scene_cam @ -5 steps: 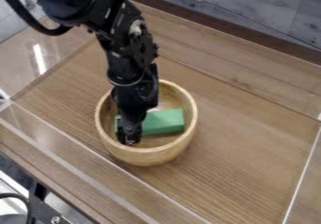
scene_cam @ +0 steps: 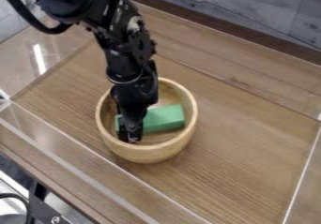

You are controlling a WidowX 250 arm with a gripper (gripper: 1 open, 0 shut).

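A round tan bowl point(scene_cam: 150, 151) sits on the wooden table, holding a green block point(scene_cam: 163, 117). My black gripper point(scene_cam: 130, 132) reaches down into the bowl from above, its fingers at the left end of the green block. What lies between the fingers is hidden by the gripper, and I cannot tell whether they grip the block.
The wooden table point(scene_cam: 245, 153) is clear to the right of the bowl and behind it. A grey plank wall point(scene_cam: 226, 17) runs along the back. The table's edge and some cables lie at the lower left.
The arm has shifted very slightly; the bowl and green block look almost unchanged.
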